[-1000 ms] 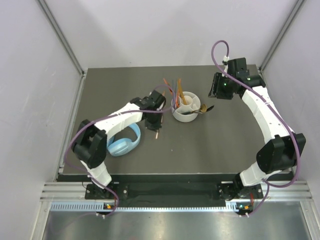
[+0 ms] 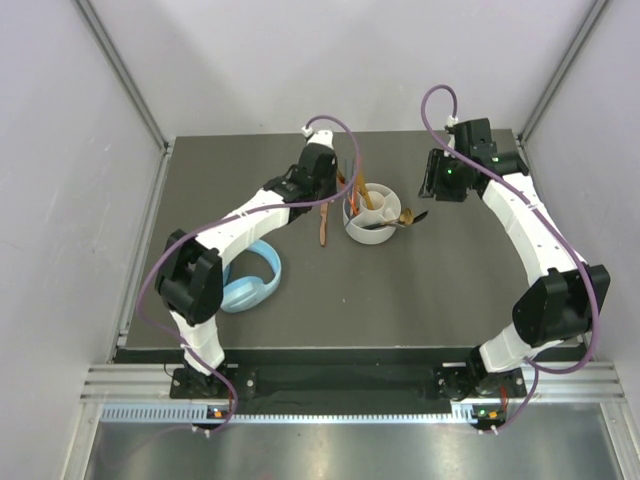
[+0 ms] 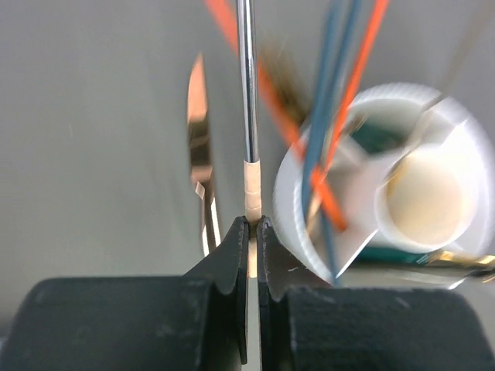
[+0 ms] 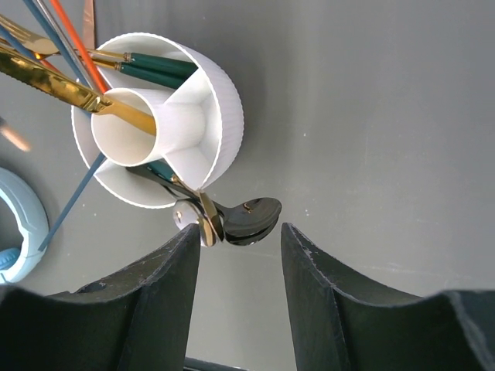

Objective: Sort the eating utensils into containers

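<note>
A white divided holder (image 2: 385, 230) holds chopsticks, gold and green-handled utensils, with spoons (image 4: 249, 224) sticking out at its right. My left gripper is shut on a utensil with a steel shaft and pale wooden section (image 3: 252, 189), raised just left of the holder. A knife (image 3: 199, 162) lies on the table left of the holder, near an orange chopstick (image 3: 274, 100). My right gripper hangs right of the holder in the top view, part open, with spoons seen beyond its fingers.
Blue headphones (image 2: 250, 292) lie at the front left of the grey table. The front middle and right of the table are clear. White walls surround the back and sides.
My left gripper has risen and moved toward the back, from the front left of the holder, carrying the utensil. My right arm has shifted only very slightly.
</note>
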